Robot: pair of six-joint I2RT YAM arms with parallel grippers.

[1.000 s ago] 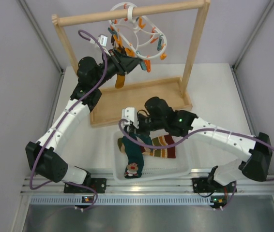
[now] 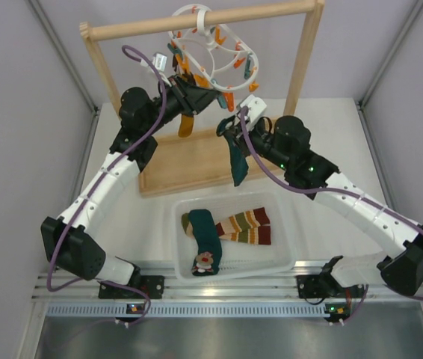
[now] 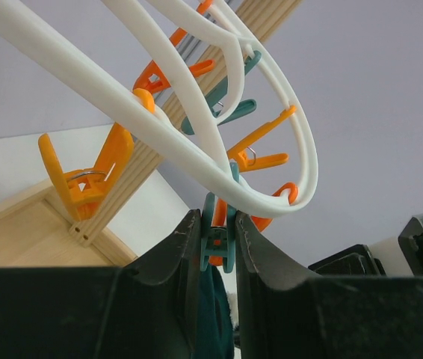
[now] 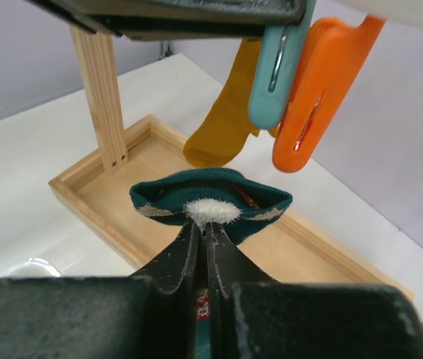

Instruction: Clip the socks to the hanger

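High on the round white hanger (image 2: 210,41), my left gripper (image 2: 217,96) is shut on a teal clip (image 3: 229,239), with one fingertip on each side of it. My right gripper is shut on the cuff of a dark teal sock (image 4: 211,187); the sock (image 2: 238,161) dangles below in the top view. In the right wrist view the cuff is spread wide, apart from and lower than the teal clip (image 4: 271,82) and its orange neighbour (image 4: 320,97). A mustard sock (image 2: 186,126) hangs under the hanger's left side.
The white bin (image 2: 286,254) at the front holds another teal sock (image 2: 206,241) and striped socks (image 2: 247,226). A wooden stand's crossbar (image 2: 152,28) carries the hanger above its base (image 2: 196,164). Orange clips (image 3: 84,179) crowd the ring.
My right gripper has lifted the teal sock out of the bin, moving up and right toward the hanger's lower edge. The left arm has stayed in place.
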